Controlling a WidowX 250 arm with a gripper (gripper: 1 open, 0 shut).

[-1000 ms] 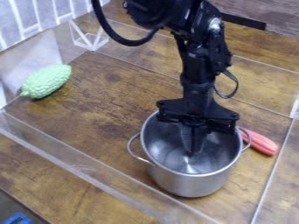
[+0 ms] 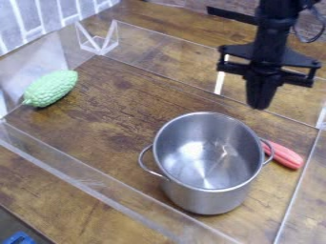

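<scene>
A steel pot (image 2: 207, 170) with two wire handles stands on the wooden surface at lower centre, its inside bare to view. Above and behind it, at the upper right, hangs my black gripper (image 2: 262, 99), clear of the pot, shut with nothing visible between its fingers. A red elongated object (image 2: 283, 154) lies just right of the pot. A green bumpy oblong object (image 2: 50, 90) rests at the left.
Clear plastic walls border the wooden area (image 2: 114, 124), which is open between the green object and the pot. A blue object (image 2: 15, 238) shows at the bottom left corner.
My gripper has risen out of the pot and moved up and to the right, uncovering the pot's inside. The pot and other objects have stayed in place.
</scene>
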